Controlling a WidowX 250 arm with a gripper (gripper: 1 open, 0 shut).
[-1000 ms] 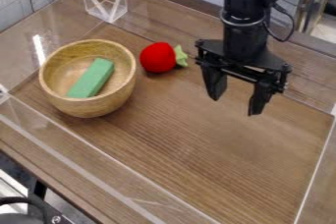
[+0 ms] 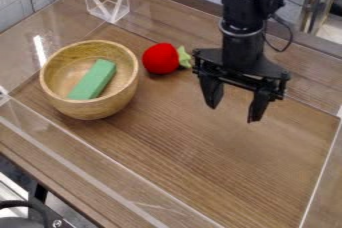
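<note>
My gripper (image 2: 241, 92) hangs over the right-centre of the wooden table, black, with its two fingers apart and pointing down, nothing visible between them. To its left lie a red round object (image 2: 162, 58) and a small green item (image 2: 187, 59) beside it, partly behind the arm. A tan bowl (image 2: 124, 102) at the left holds a green block (image 2: 92, 79).
A clear plastic holder (image 2: 107, 2) stands at the back left. The front and right of the table (image 2: 201, 172) are bare. A dark cable or part shows at the bottom left corner.
My gripper has shifted slightly to the left over the last second. The objects on the table look unmoved.
</note>
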